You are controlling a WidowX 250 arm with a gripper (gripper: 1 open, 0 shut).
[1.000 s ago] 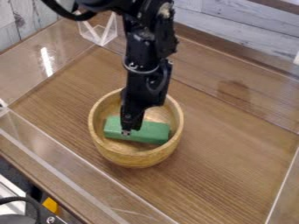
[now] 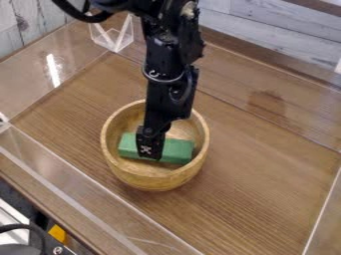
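Note:
A round wooden bowl [image 2: 155, 176] sits in the middle of the table with a green block [image 2: 176, 151] lying in it. My black gripper [image 2: 151, 141] reaches down into the bowl, its fingertips at the block. The fingers are dark and overlap the block, so whether they grip it is unclear.
The wooden table [image 2: 266, 179] is clear to the right and left of the bowl. A clear plastic object [image 2: 112, 32] stands at the back left. Cables and a small yellow item lie beyond the front-left edge.
My gripper's fingers have moved in the bowl, over the green block, covering a little more of it. The bowl stays where it was.

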